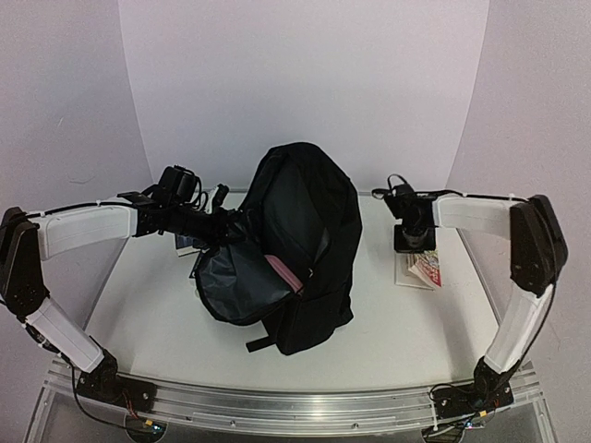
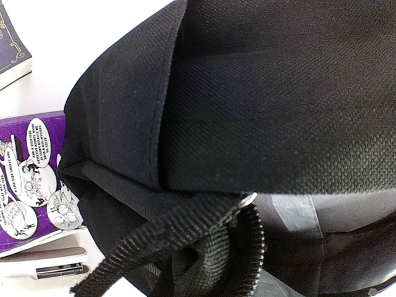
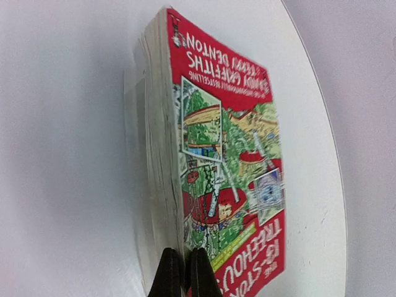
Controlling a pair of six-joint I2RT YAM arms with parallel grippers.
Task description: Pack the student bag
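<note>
The black backpack (image 1: 314, 231) stands mid-table with its front flap (image 1: 238, 281) hanging open to the left. My left gripper (image 1: 224, 231) is at the top of that flap. In the left wrist view, black cloth and a zipper (image 2: 255, 247) cover the place of its fingers, so its fingers are hidden. On the right, my right gripper (image 1: 416, 247) is over a red-covered book (image 3: 229, 161). Its two dark fingertips (image 3: 201, 272) straddle the book's page-side edge, shut with a thin part of it between them. The red cover is tilted up, and a pale layer shows beneath.
Left of the bag lie a purple comic-style book (image 2: 31, 179), a dark blue book (image 2: 12, 46) and a white stapler-like object (image 2: 43, 265). Something pink (image 1: 284, 273) shows in the bag's opening. The table between bag and red book is clear.
</note>
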